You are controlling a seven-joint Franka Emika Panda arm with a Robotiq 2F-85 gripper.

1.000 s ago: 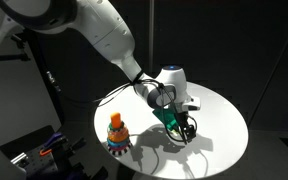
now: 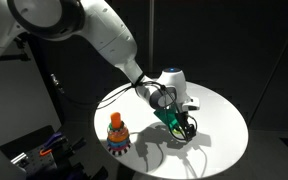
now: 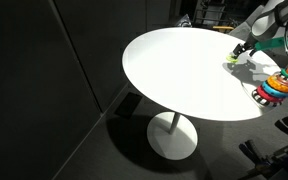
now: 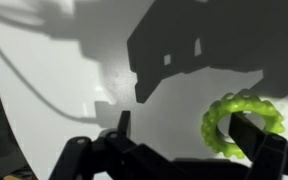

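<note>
A yellow-green ring with a bumpy rim (image 4: 212,124) lies flat on the white table in the wrist view. My gripper is open, its fingers wide apart. One finger (image 4: 246,132) appears over the ring's hole; the other finger (image 4: 124,124) is outside the ring, above bare table. Nothing is held between them. In the second exterior view the ring (image 3: 231,59) shows as a small green patch beneath the gripper (image 3: 244,50). Whether the finger reaches down into the hole cannot be told.
A stack of colored rings with an orange top (image 2: 116,134) stands near the table's edge, left of the gripper in the first exterior view. The round white table (image 3: 174,65) is otherwise broadly clear. A loose cable hangs along the arm.
The arm and gripper have come down slightly toward the table. The stack has stayed where it was.
</note>
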